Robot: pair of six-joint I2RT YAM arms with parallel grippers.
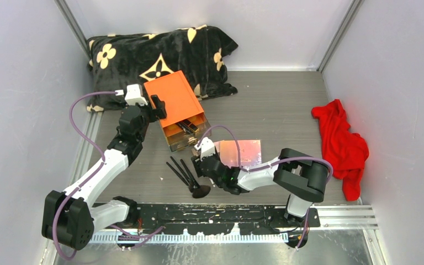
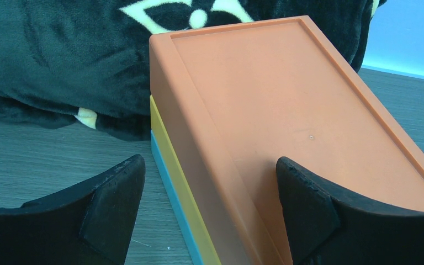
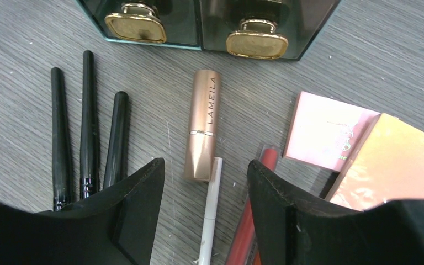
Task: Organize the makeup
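An orange drawer box (image 1: 174, 96) stands angled on the table, its front drawer (image 1: 178, 141) pulled out with some dark items inside. My left gripper is open, one finger to each side of the box's left wall. Open as well, my right gripper hangs over the table with nothing held. Below and between its fingers lie a rose-gold lipstick (image 3: 203, 118) and a thin white stick (image 3: 210, 215). A red lip gloss tube (image 3: 244, 229) is partly hidden by the right finger. Dark brushes (image 3: 88, 121) lie to the left.
A pink box (image 3: 327, 130) and a larger peach-pink palette (image 1: 244, 152) lie right of the lipstick. A black patterned pillow (image 1: 138, 61) rests behind the orange box. A red cloth (image 1: 339, 146) lies far right; table between is clear.
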